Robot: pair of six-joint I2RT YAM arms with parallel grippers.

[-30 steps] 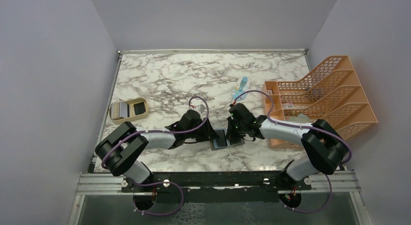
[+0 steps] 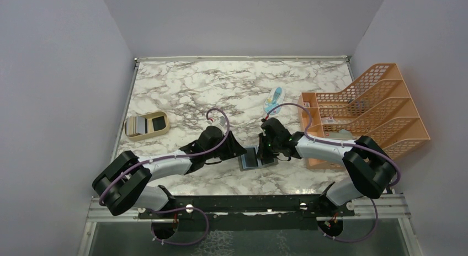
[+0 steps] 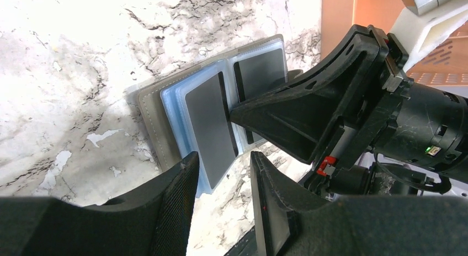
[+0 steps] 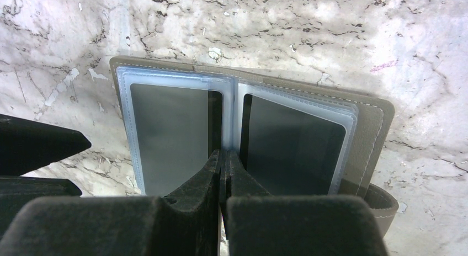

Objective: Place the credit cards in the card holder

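The card holder point(image 4: 365, 140) lies spread on the marble table, a grey cover with clear bluish sleeves. Dark cards show in its left sleeve point(image 4: 171, 132) and right sleeve point(image 4: 292, 140). My right gripper is shut over the fold between the sleeves, with nothing visible between its fingertips. On the holder's left side my left gripper stands open and empty, its fingers point(image 3: 182, 184) by the lower edge of the left sleeve. A tan box point(image 2: 148, 136) at the far left of the table holds several cards point(image 2: 142, 125) standing in a row and a dark one.
An orange rack point(image 2: 359, 115) with several compartments stands on the right, behind the right arm. A small blue-and-white item point(image 2: 274, 100) lies at the rack's left. Bare marble fills the back and middle of the table.
My left arm has drawn up and a little to the left, its gripper still by the holder's left side. The right arm and the holder look unmoved.
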